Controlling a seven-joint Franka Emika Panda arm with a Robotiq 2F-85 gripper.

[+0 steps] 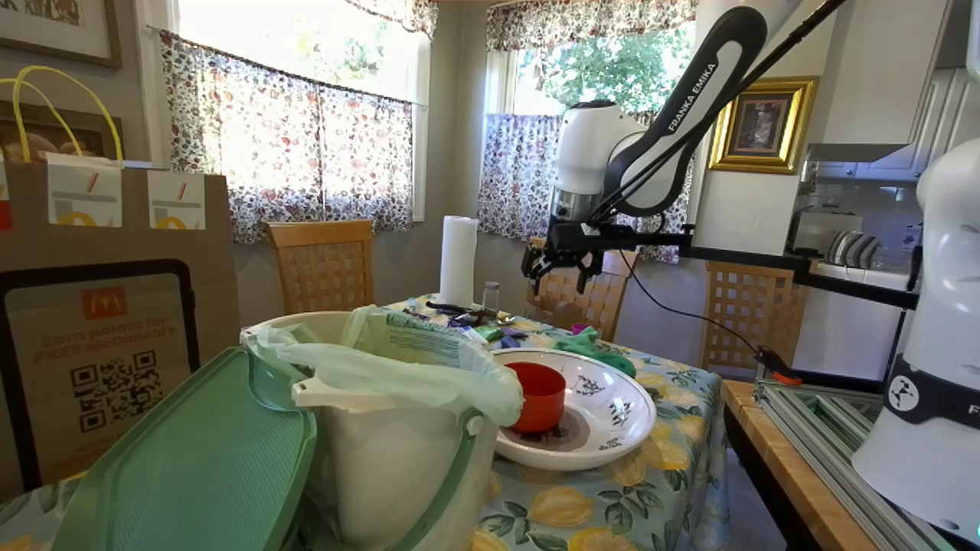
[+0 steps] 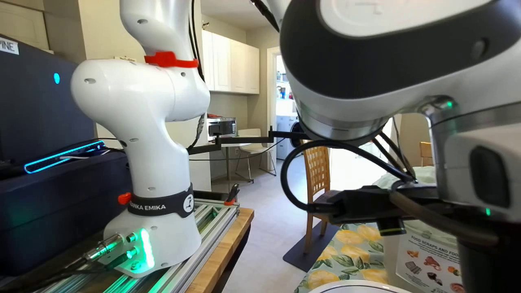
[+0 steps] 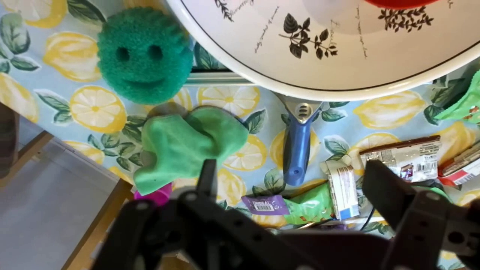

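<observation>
My gripper (image 1: 556, 275) hangs high above the far part of the table, its fingers apart and empty. In the wrist view its two fingers (image 3: 207, 177) spread wide over the tablecloth. Between and beyond them lie a blue-handled scraper (image 3: 297, 150), a green cloth (image 3: 180, 146), a purple-and-green wrapper (image 3: 310, 204) and a small white packet (image 3: 343, 189). A round green smiling sponge (image 3: 144, 56) rests left of the big white bowl (image 3: 315, 85). Inside that bowl stands a red cup (image 1: 537, 396).
A white bin (image 1: 395, 459) with a green liner stands beside the bowl, its green lid (image 1: 202, 450) leaning nearby. Further back are a paper towel roll (image 1: 458, 260) and a small jar (image 1: 491, 295). Chairs surround the table; a brown bag (image 1: 110, 321) is at left.
</observation>
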